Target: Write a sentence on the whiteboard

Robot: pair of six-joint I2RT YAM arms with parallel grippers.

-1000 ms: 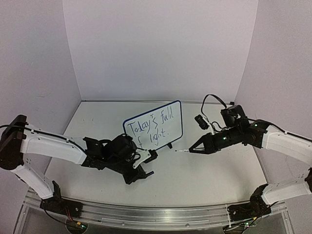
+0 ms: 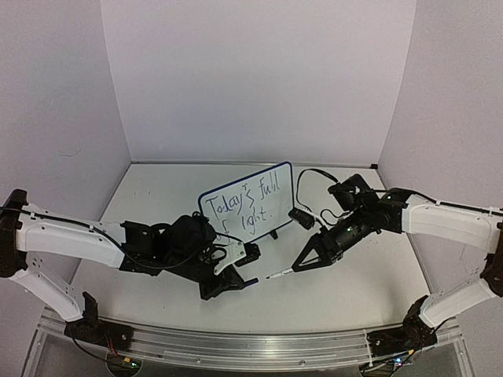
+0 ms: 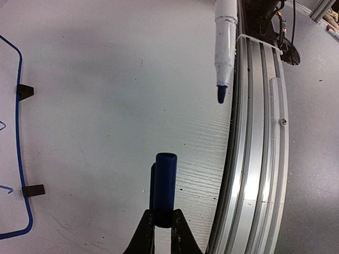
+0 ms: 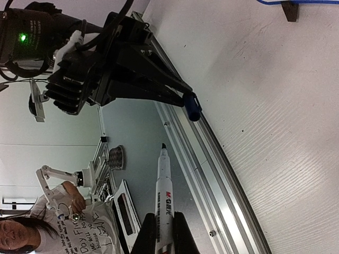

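The whiteboard (image 2: pixel 250 206), blue-framed, stands tilted at the table's middle and bears blue handwriting reading "Today's full" with "light." below; the left arm hides part of the lower line. My left gripper is shut on a dark blue marker cap (image 3: pixel 166 180), which sticks out past its fingertips. A white marker (image 4: pixel 164 198) is held by my right gripper, shut around its barrel, tip bare. In the top view the marker's tip points at the cap (image 2: pixel 251 282) across a small gap; the two are apart.
A metal rail (image 2: pixel 259 326) runs along the table's front edge. Bare table (image 2: pixel 354 294) lies in front of the board and to the right. A person (image 4: pixel 69 217) sits beyond the rail in the right wrist view.
My right gripper has moved left and toward the front with the marker, bringing its tip close to the cap. The left gripper has shifted slightly to the right and forward.
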